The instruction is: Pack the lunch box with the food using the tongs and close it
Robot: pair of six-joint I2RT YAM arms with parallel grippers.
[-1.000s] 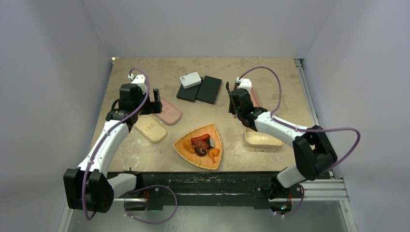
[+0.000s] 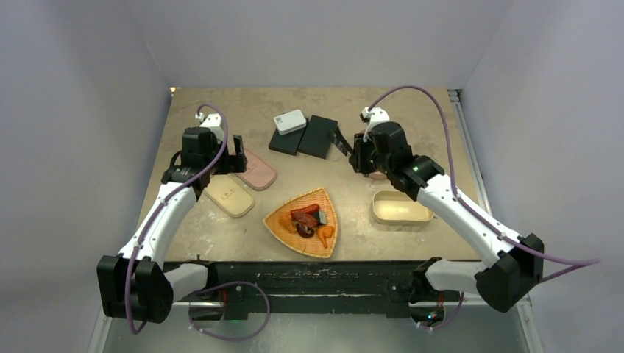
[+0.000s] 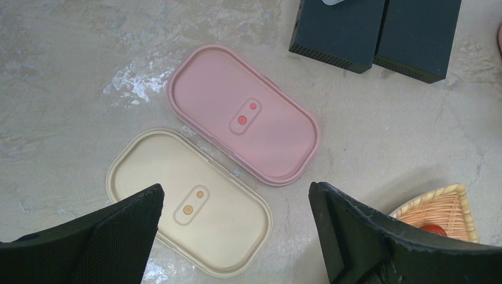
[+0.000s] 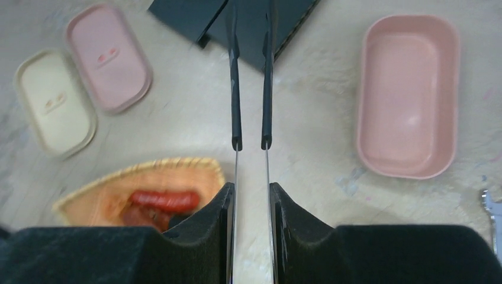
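My right gripper (image 2: 356,159) is raised at right centre, its fingers closed round the metal arms of black-tipped tongs (image 4: 235,100). Between the tongs' tips is a narrow gap with no food in it. To their right in the right wrist view lies an empty pink box (image 4: 408,97), mostly covered by the arm from above. A cream box (image 2: 401,209) stands empty at front right. The woven basket (image 2: 279,237) holds a sausage (image 2: 305,209) and other food pieces. Above the pink lid (image 3: 272,130) and cream lid (image 3: 225,231), my left gripper hangs open and empty.
Two dark flat blocks (image 2: 318,137) lie at the back centre, with a white device (image 2: 290,121) on the left one. A silver object (image 4: 494,219) is cut off at the right wrist view's edge. Bare table separates the basket from the blocks.
The right arm has swung and turned, and the tongs now point more to the left and back. The left arm, basket, lids and cream box stay where they were.
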